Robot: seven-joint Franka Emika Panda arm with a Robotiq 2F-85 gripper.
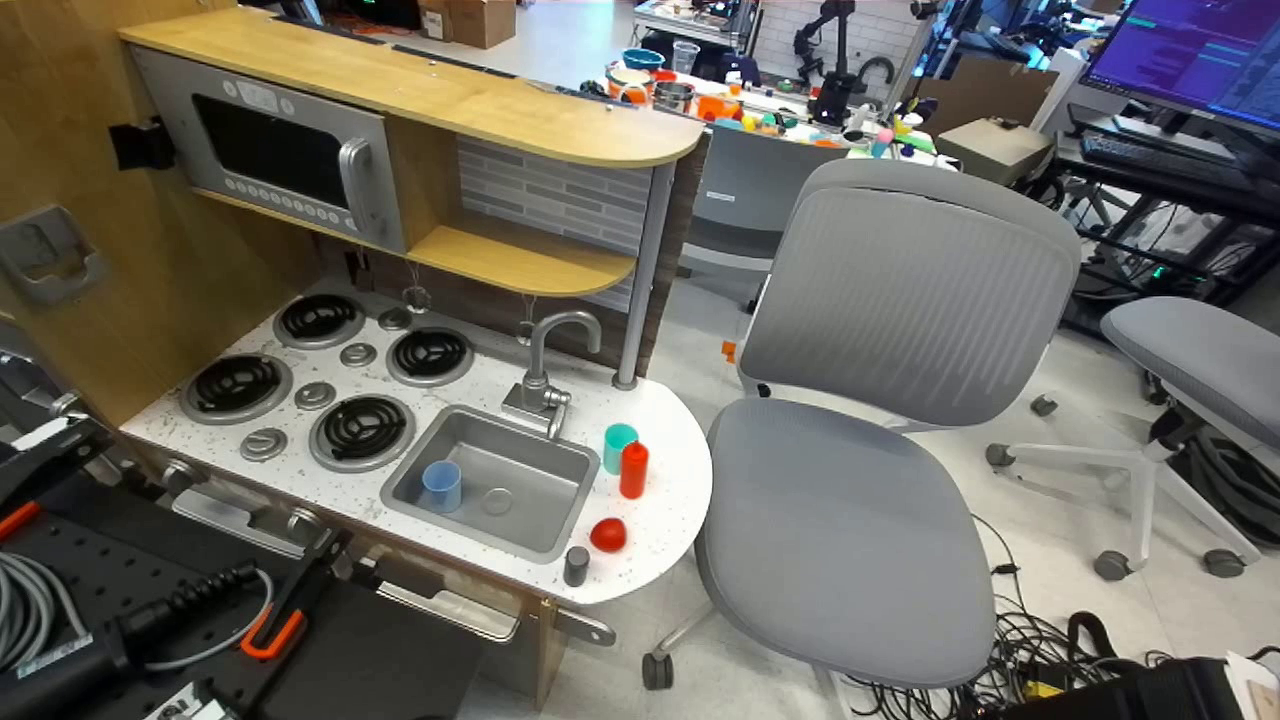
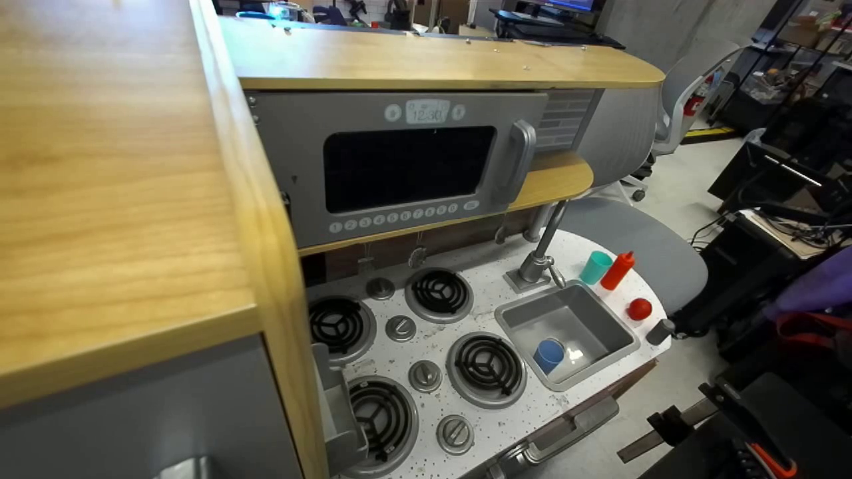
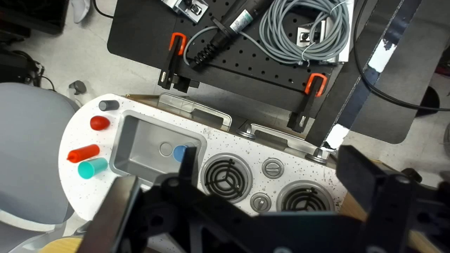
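Observation:
High over the toy kitchen counter, my gripper stands open with nothing between its fingers; only the wrist view shows it. A blue cup [image 1: 441,486] is inside the grey sink [image 1: 414,454], toward the burner side. On the rounded counter end, a teal cup [image 1: 619,445] and a red bottle [image 1: 633,470] stand upright side by side. A round red object [image 1: 608,534] lies nearer the front edge, with a small dark grey cylinder [image 1: 576,566] close by. In the wrist view a dark finger [image 3: 188,162] partly overlaps the sink's edge.
A faucet [image 1: 539,372] rises behind the sink. The microwave [image 2: 407,171] and wooden shelf [image 2: 555,177] overhang the counter's back. Several black burners cover the other half. A grey chair [image 1: 840,540] adjoins the rounded end, and a black platform [image 3: 253,63] lies in front.

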